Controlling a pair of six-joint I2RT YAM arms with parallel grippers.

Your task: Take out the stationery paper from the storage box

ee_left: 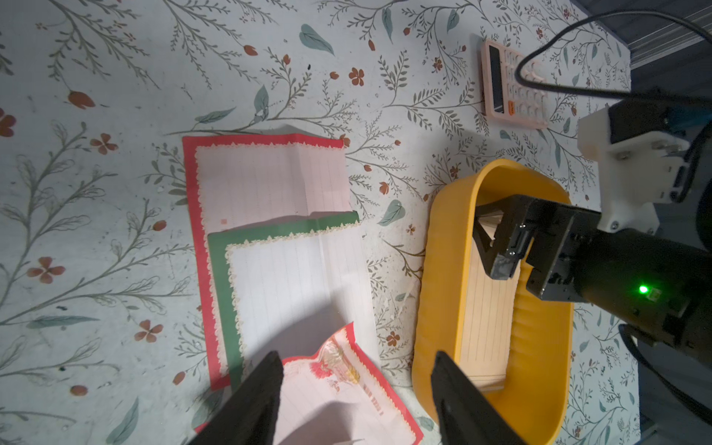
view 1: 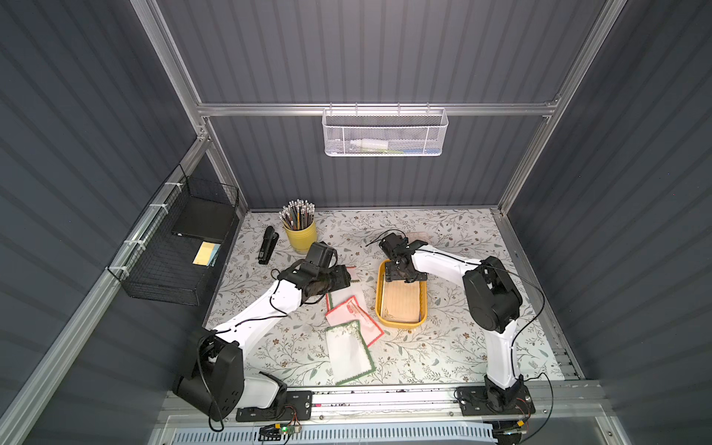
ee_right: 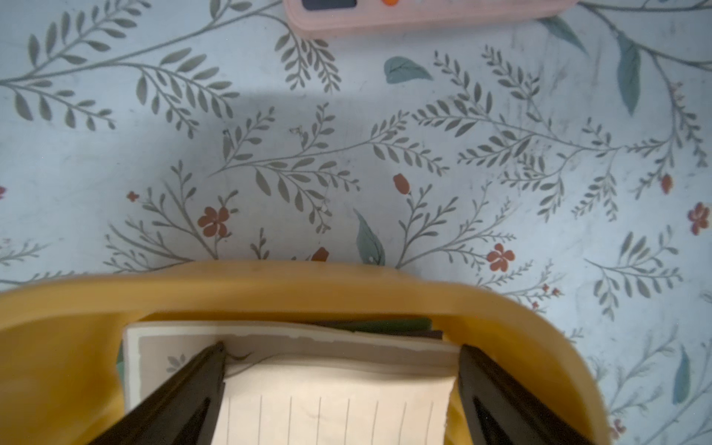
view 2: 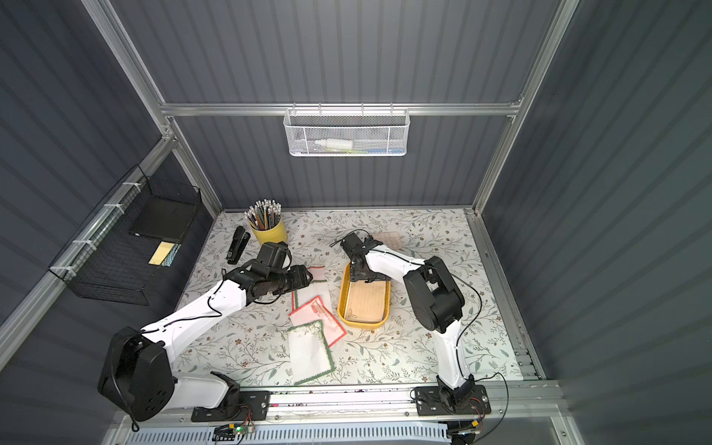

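Observation:
Inside the yellow storage box (view 1: pixel 424 307) lies a stack of cream lined stationery paper (view 1: pixel 401 302). Over the box's far end, my right gripper stands open, its fingers toward either side of the top sheet with no visible grip on it. Several bordered sheets lie loose on the table to the left of the box, among them a green-edged sheet (view 1: pixel 348 356) and a red-edged sheet (view 1: pixel 359 320). Above these sheets is my left gripper, its fingers apart and nothing seen held between them.
A pink calculator (ee_left: pixel 513 83) rests behind the box. At the back left are a yellow pencil cup (view 1: pixel 302 237) and a black stapler (view 1: pixel 268 245). A wire basket (view 1: pixel 167 252) hangs on the left wall, and a white one (view 1: pixel 385 133) on the back wall. Table space right of the box is free.

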